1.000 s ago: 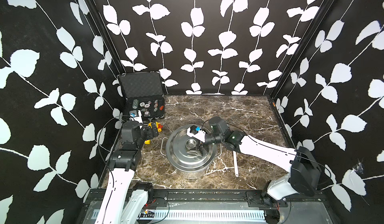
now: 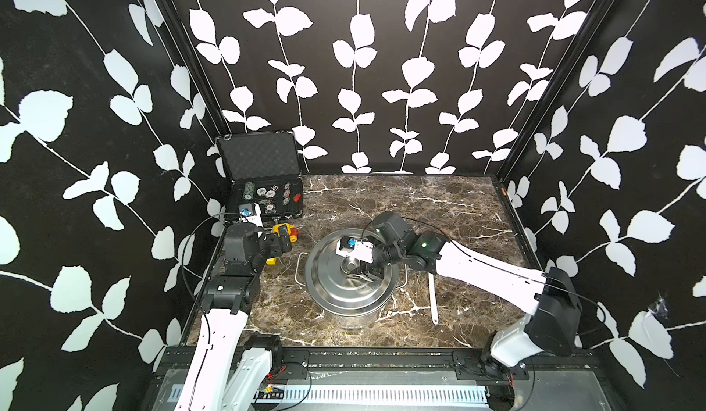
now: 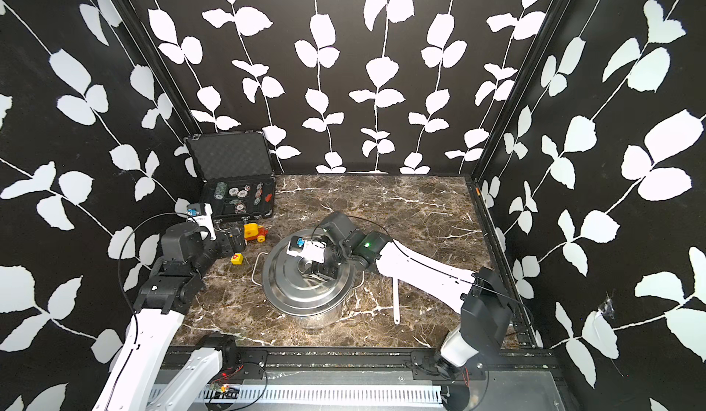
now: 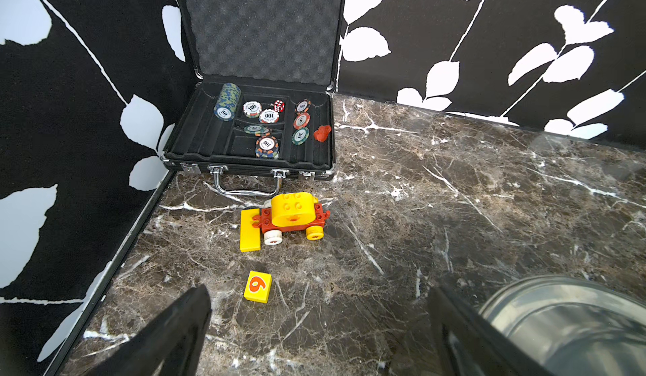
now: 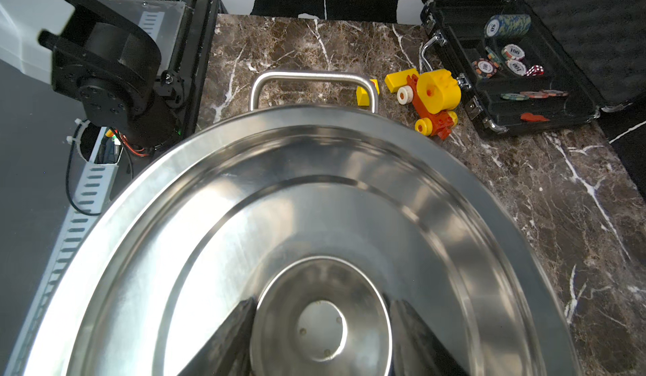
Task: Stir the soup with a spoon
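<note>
A steel pot (image 2: 331, 278) with its lid (image 5: 316, 208) on stands in the middle of the counter. My right gripper is over the lid, its fingers on either side of the central knob (image 5: 319, 275); whether they grip it is unclear. A white utensil (image 2: 433, 300), possibly the spoon, lies right of the pot, its upper end hidden. My left gripper hangs open and empty left of the pot, above the counter. The soup is hidden under the lid.
An open black case of chips (image 4: 249, 127) stands at the back left. A yellow-red toy vehicle (image 4: 292, 211) and yellow blocks (image 4: 257, 286) lie left of the pot. The back right of the counter (image 2: 441, 205) is clear.
The right wrist has shifted slightly left over the lid, toward the knob. The left arm, pot and lid look unchanged.
</note>
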